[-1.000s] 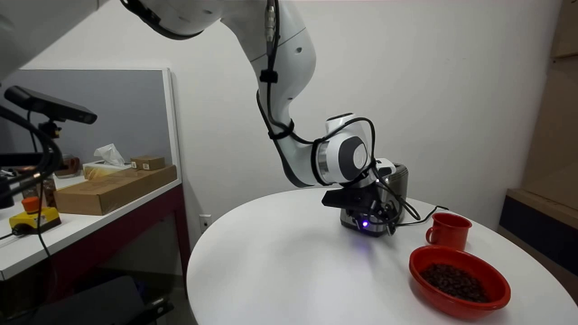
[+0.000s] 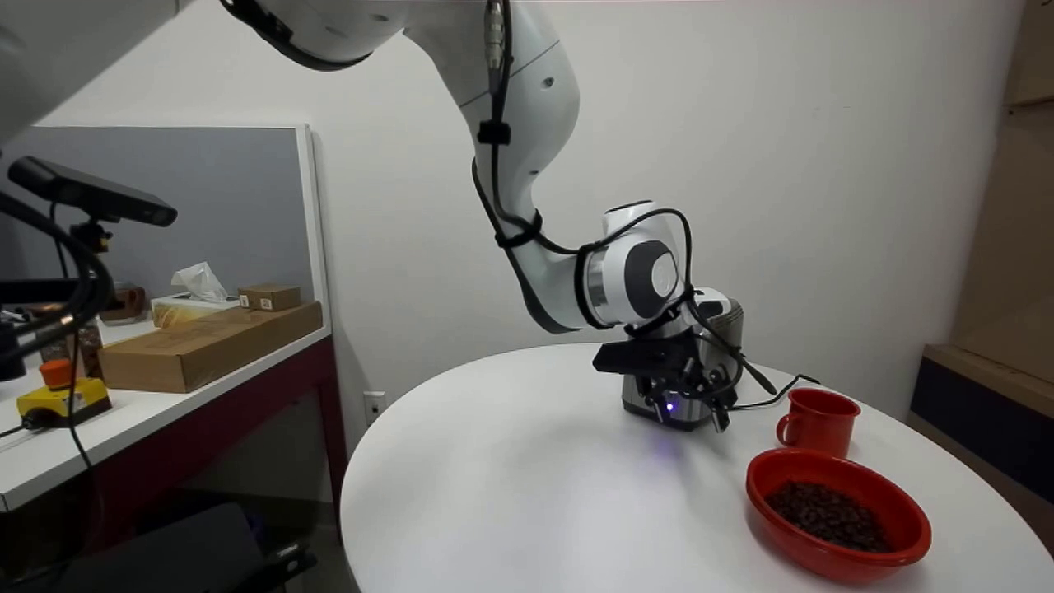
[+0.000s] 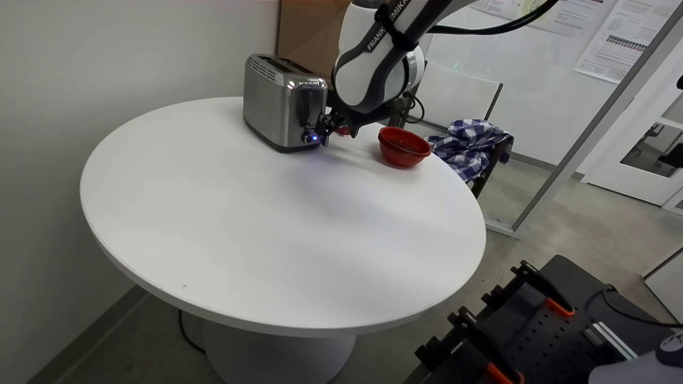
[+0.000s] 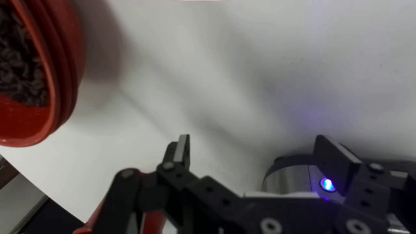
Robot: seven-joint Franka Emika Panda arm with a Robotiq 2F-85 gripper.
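A silver toaster [image 3: 272, 99] stands toward the back of the round white table [image 3: 269, 211], its front bearing a lever slot and a glowing blue-violet light [image 3: 312, 138]. My gripper is open at the toaster's front, its fingertips set wide apart. In the wrist view, the right-hand finger [image 4: 336, 162] overlaps the toaster beside the light; whether it touches cannot be told. The other finger [image 4: 182, 150] is over the table, clear of the toaster. Nothing is held between them. In exterior view 1 the arm hides much of the toaster.
A red bowl [image 2: 904, 529] of dark beans stands near the table edge, with a red mug [image 2: 822, 423] behind it. The toaster's black cord [image 2: 781, 394] runs behind the mug. A wide stretch of table in front of the toaster is bare.
In exterior view 1 my wrist and gripper have shifted slightly up and to the right beside the toaster. Toaster, bowl and mug stand where they were.
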